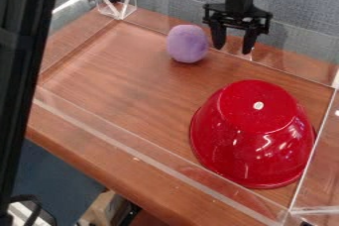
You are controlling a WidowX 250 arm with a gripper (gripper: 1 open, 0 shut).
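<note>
My black gripper (237, 34) hangs toward the top right, over the back of the wooden table (113, 111), with its fingers pointing down and apart and nothing visible between them. A purple ball (187, 44) sits just left of it and a little lower. A large red upturned bowl (252, 141) takes up the front right of the table.
Clear low walls (159, 157) edge the table. The middle and left of the surface are bare. A black post stands along the left edge of the view, and a grey padded wall is behind.
</note>
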